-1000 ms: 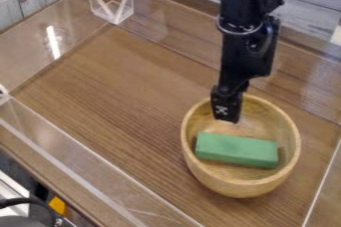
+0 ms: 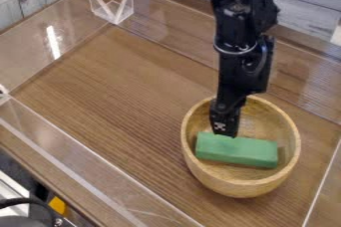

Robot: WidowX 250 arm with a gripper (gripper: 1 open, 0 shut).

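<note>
A light wooden bowl sits on the wooden table at the lower right, with a green block lying inside toward its front. My black gripper hangs over the back left part of the bowl, its fingertips just behind the block. It is open; whether the fingertips touch the bowl's floor is unclear.
The wooden table is mostly bare to the left. A small white object stands at the back left, near the table's edge. Pale boards run along the back.
My gripper has shifted slightly to the left over the bowl. The bowl and green block have not visibly moved.
</note>
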